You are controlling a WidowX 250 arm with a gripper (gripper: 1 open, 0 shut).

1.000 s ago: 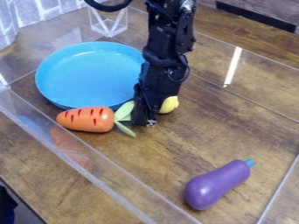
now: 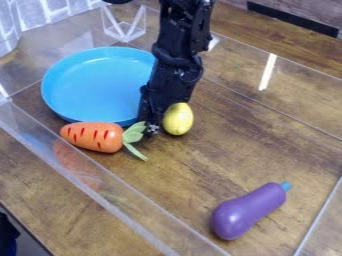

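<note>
My black gripper [image 2: 155,116] hangs low over the right edge of a blue plate [image 2: 83,78], between the green top of a toy carrot [image 2: 94,136] and a yellow oval toy [image 2: 178,118]. Its fingertips are dark and partly hidden, and nothing clearly shows between them. The orange carrot lies on the table at the plate's front edge, leaves to the right. The yellow toy lies just right of the gripper.
A purple toy eggplant [image 2: 247,212] lies at the front right of the wooden table [image 2: 261,130]. Clear low walls border the work area. The middle right of the table is free.
My gripper has risen a little and moved slightly left, showing more of the yellow toy. The carrot and eggplant look nearly unmoved.
</note>
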